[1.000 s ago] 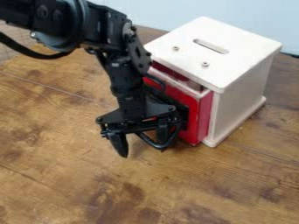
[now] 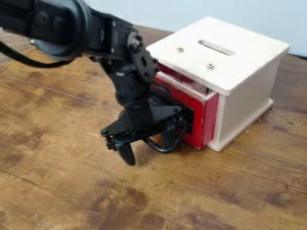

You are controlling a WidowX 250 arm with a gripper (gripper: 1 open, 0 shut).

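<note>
A white wooden box (image 2: 246,99) with a slot and screws on its top stands on the right, with a red front panel (image 2: 204,124) facing left. My black gripper (image 2: 135,148) hangs low in front of that red panel, its fingers pointing down near the floor. It is open, and I see nothing held in it. The arm and a black handle hide much of the red front.
The wooden surface (image 2: 60,171) is clear to the left and in the foreground. A pale wall runs behind the box at the top right.
The arm and gripper have shifted very slightly; the box has not visibly moved.
</note>
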